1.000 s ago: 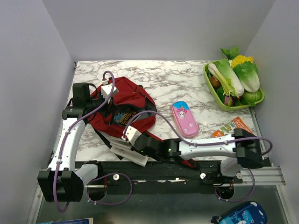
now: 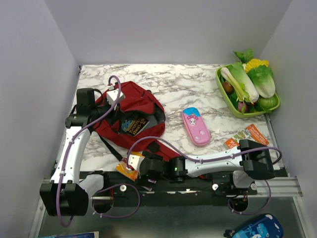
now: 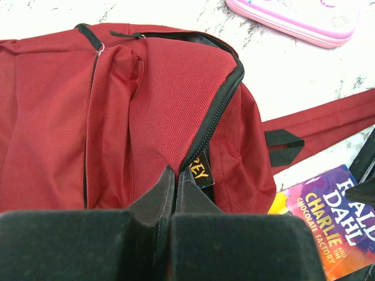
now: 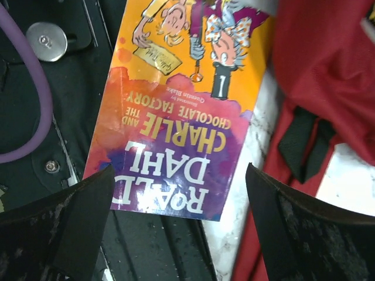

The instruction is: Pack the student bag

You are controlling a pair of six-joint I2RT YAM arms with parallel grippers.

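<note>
The red bag (image 2: 141, 101) lies on its back at the left of the table, its mouth open, with a dark book (image 2: 134, 125) inside. In the left wrist view my left gripper is shut on the zipped edge of the bag's opening, where the red cloth draws to a point. The orange and purple Charlie book (image 4: 167, 132) lies cover up across the table's front edge, partly hidden by the right arm in the top view. Above it my right gripper stands open, fingers spread to either side, nothing held.
A pink pencil case (image 2: 196, 127) rests right of the bag. Farther right lie an orange booklet (image 2: 255, 134) and a green vegetable basket (image 2: 222, 94). A blue case (image 2: 260, 228) is low at the front right. The back middle of the table is clear.
A second ago pale pages showed by the right gripper; now the book lies cover up. Now the right gripper has come forward over the book. Left arm unmoved.
</note>
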